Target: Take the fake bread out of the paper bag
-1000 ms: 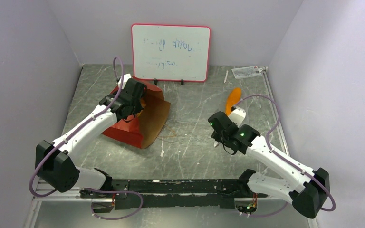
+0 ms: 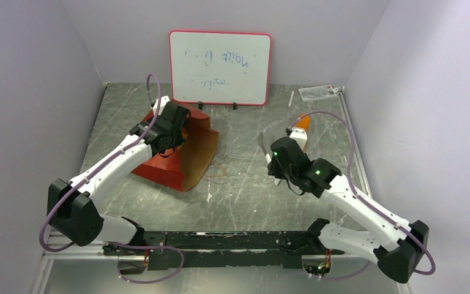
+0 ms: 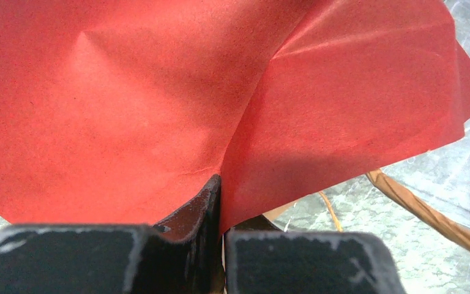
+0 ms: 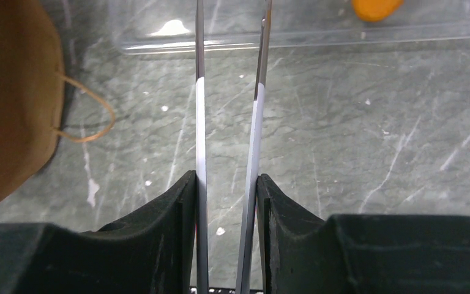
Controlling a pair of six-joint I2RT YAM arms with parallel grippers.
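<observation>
A paper bag (image 2: 200,153), red outside and brown inside, lies on its side at the left of the table, its mouth toward the middle. Inside it a yellowish-orange piece (image 2: 185,135), perhaps the bread, shows only partly behind my left arm. My left gripper is shut on a fold of the bag's red paper (image 3: 324,104). Right of the middle, my right gripper has its fingers spread. Between them run the two arms of metal-and-white tongs (image 4: 201,122), each against a finger; the tongs (image 2: 261,142) reach out ahead of that gripper.
An orange object (image 2: 304,122) is partly hidden behind the right gripper; in the right wrist view an orange thing (image 4: 376,7) lies in a clear tray (image 4: 159,43). A tan cord handle (image 4: 104,119) sticks out from the bag. Between bag and tongs the table holds a clear plastic tray.
The right gripper has swung up and turned, so the tongs now show in front of it and more of the orange object is covered. The left arm and the bag have hardly moved.
</observation>
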